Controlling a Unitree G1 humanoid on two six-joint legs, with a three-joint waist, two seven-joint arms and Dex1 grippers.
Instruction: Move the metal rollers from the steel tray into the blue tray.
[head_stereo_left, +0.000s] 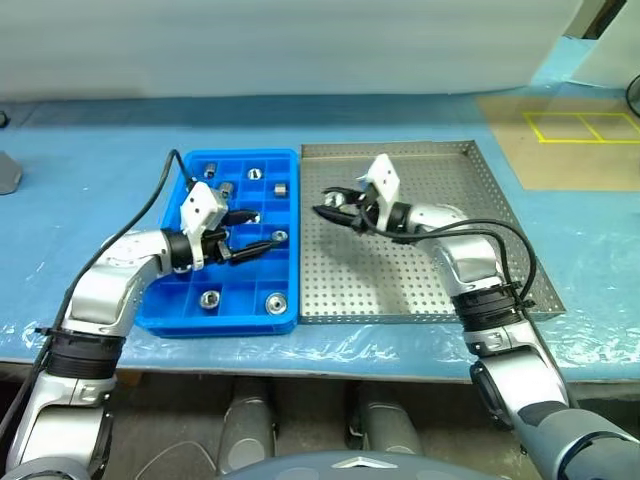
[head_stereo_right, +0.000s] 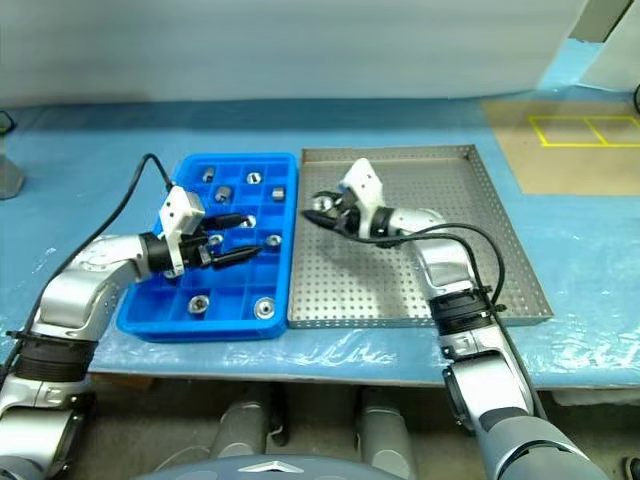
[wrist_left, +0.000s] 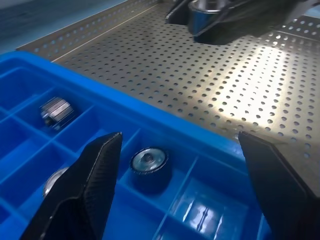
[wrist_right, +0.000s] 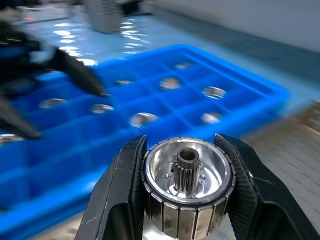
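Observation:
A metal roller with a toothed centre post is gripped upright between the fingers of my right gripper, which hangs over the left part of the steel tray, close to the blue tray. Several rollers lie in the blue tray's compartments, among them a roller at the front right and another roller beside it. My left gripper hovers over the blue tray with its fingers wide apart. In the left wrist view an upright roller shows beyond and between those fingers, untouched.
No loose rollers show on the visible part of the steel tray. A tan board with yellow lines lies at the back right. The two grippers are near each other, with a small gap between their fingertips. Some blue tray compartments are empty.

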